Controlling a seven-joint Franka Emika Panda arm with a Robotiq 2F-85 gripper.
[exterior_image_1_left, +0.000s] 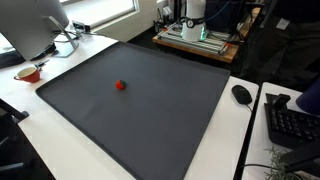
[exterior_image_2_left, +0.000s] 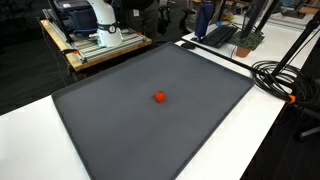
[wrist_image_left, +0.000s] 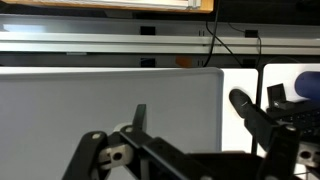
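Note:
A small red round object (exterior_image_1_left: 121, 85) lies on the dark grey board (exterior_image_1_left: 150, 120), left of its middle in the first exterior view. In the second exterior view the same red object (exterior_image_2_left: 160, 97) shows near the board's centre. It is out of sight in the wrist view. There, my gripper stands open over a corner of the board (wrist_image_left: 90, 95), its fingers wide apart with nothing between them. Neither exterior view shows the gripper.
A black mouse (exterior_image_1_left: 241, 95) and a keyboard (exterior_image_1_left: 292, 122) lie to the board's right. A red cup (exterior_image_1_left: 30, 74) stands beyond its left corner. Coiled black cable (exterior_image_2_left: 280, 80) sits at the table's far right. Most of the board is bare.

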